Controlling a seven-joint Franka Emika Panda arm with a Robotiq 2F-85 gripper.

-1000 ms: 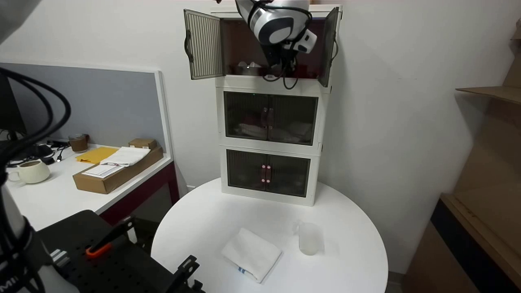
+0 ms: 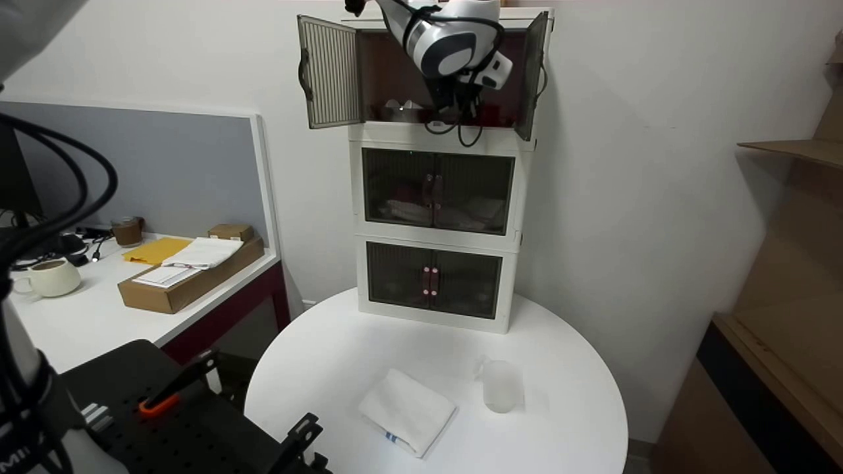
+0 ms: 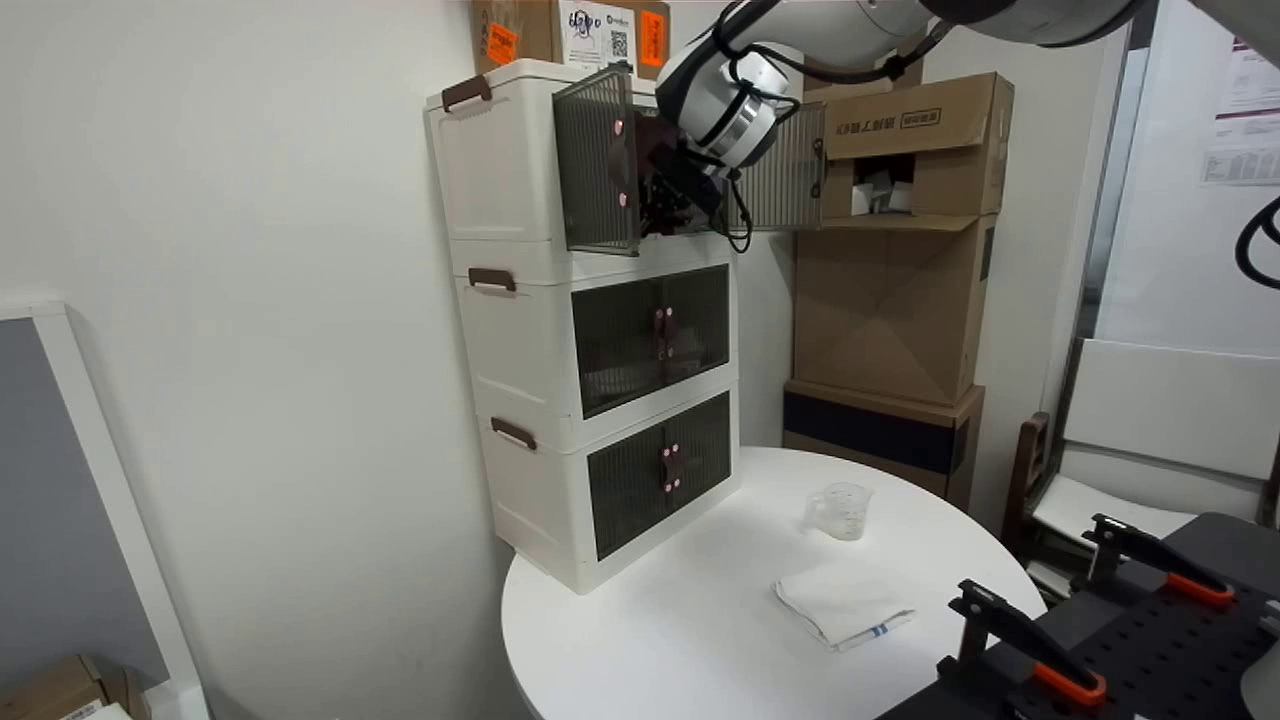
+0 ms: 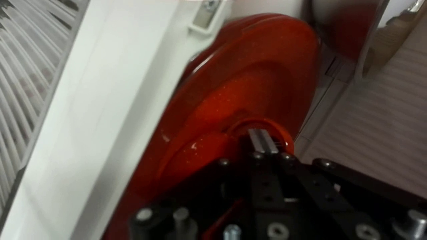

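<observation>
The top compartment of the white cabinet (image 2: 442,138) has both doors swung wide, and my arm reaches into it. Inside, a glossy red dish-like object (image 4: 264,84) with a raised ring on it fills the middle of the wrist view. My gripper is shut, its metal fingertips pressed together over that raised ring. Nothing shows between the fingers, and I cannot tell whether the tips touch the red surface. In the exterior views the fingertips are hidden within the dark compartment.
The left door (image 2: 330,72) and right door (image 2: 533,75) flank my arm closely. A white cabinet edge (image 4: 92,108) runs beside the red object. Below, a folded white cloth (image 2: 408,412) and a clear measuring cup (image 3: 840,510) rest on the round table (image 3: 672,648).
Hardly anything differs: the arm has the same pose inside the top compartment, with at most a tiny shift. The doors, cloth and cup have not moved.
</observation>
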